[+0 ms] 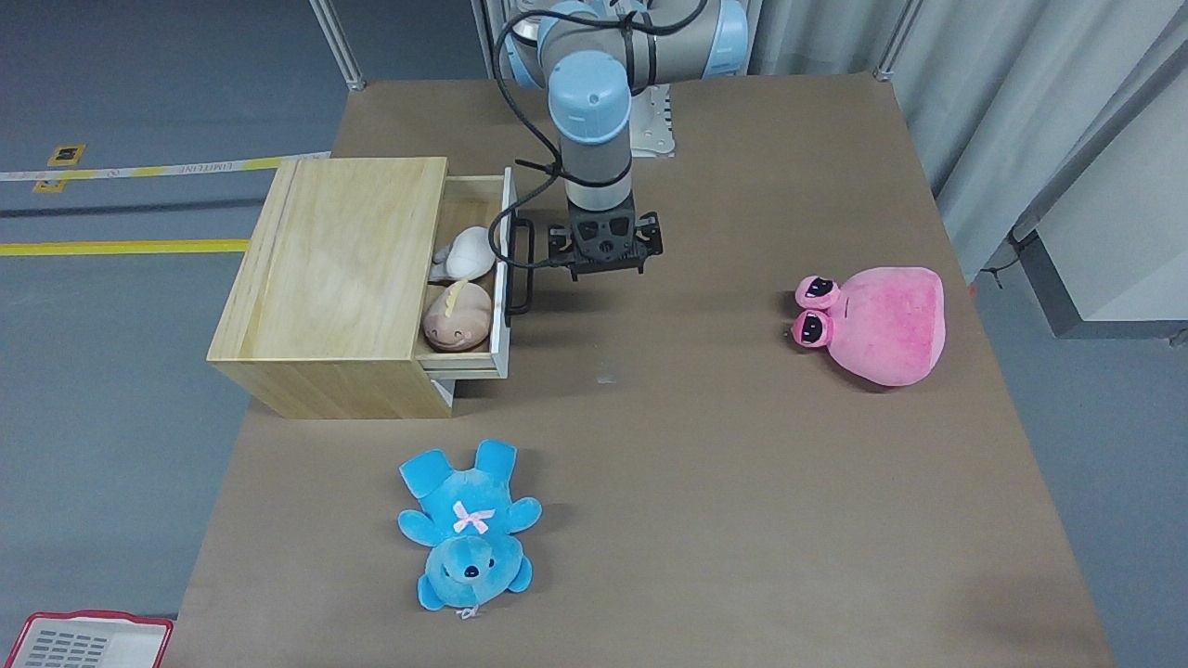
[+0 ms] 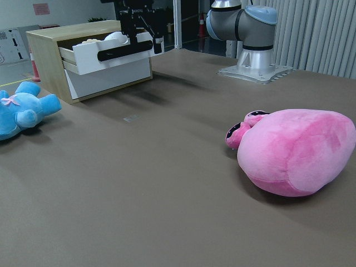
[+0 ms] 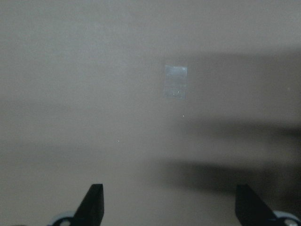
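Observation:
My gripper hangs just right of the wooden cabinet (image 1: 325, 256), open, with only bare table between its fingers in the wrist view. The cabinet's upper drawer (image 2: 83, 60) is pulled out, its black handle (image 1: 528, 278) beside my gripper. Inside it lie a white plush (image 1: 471, 252) and a tan plush (image 1: 457, 318). A blue bear (image 1: 468, 545) lies on its back toward the front of the table. A pink plush (image 1: 887, 323) with big eyes rests at the right.
The table (image 1: 724, 501) is clear between the toys and around a small transparent patch (image 3: 175, 82). The arm's base (image 2: 256, 72) stands at the back. A red-rimmed basket (image 1: 89, 644) sits off the table at lower left.

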